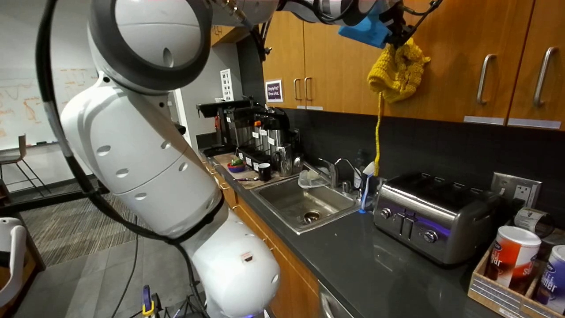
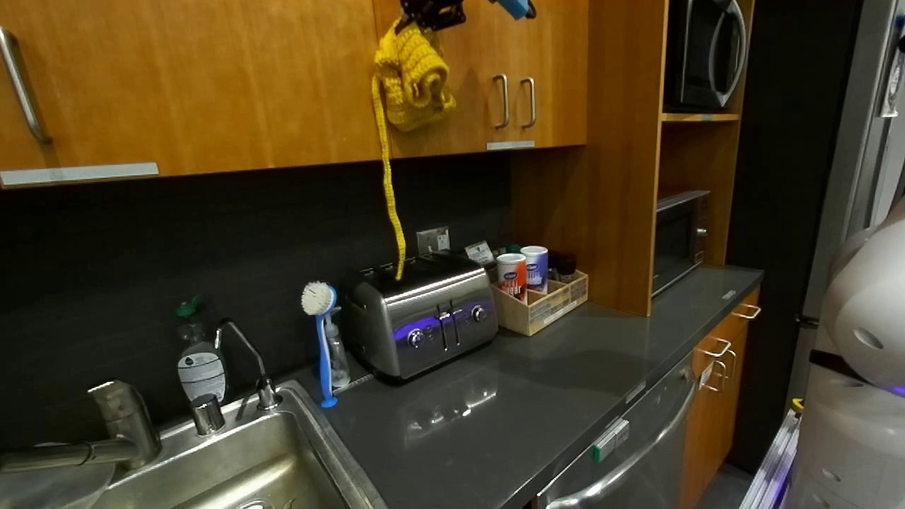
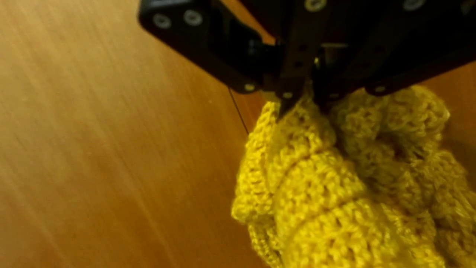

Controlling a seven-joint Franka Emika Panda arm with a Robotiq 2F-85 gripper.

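A yellow knitted piece (image 1: 398, 71) hangs bunched up in front of the upper wooden cabinets, with my gripper (image 1: 398, 41) shut on its top edge. One long thin strap (image 2: 387, 182) trails straight down from it toward the toaster. Seen from the wrist, the black fingertips (image 3: 286, 105) pinch a fold of the yellow knit (image 3: 330, 192), and the rest drapes below and to the right. Part of the pinched fold is hidden behind the fingers.
Beneath the cloth stands a steel toaster (image 2: 424, 318) on the dark counter (image 2: 517, 386). A blue dish brush (image 2: 324, 339) is left of it, then the sink (image 1: 310, 204). To the right sits a wooden box (image 2: 543, 307) with canisters. Cabinet handles (image 1: 485, 79) stick out nearby.
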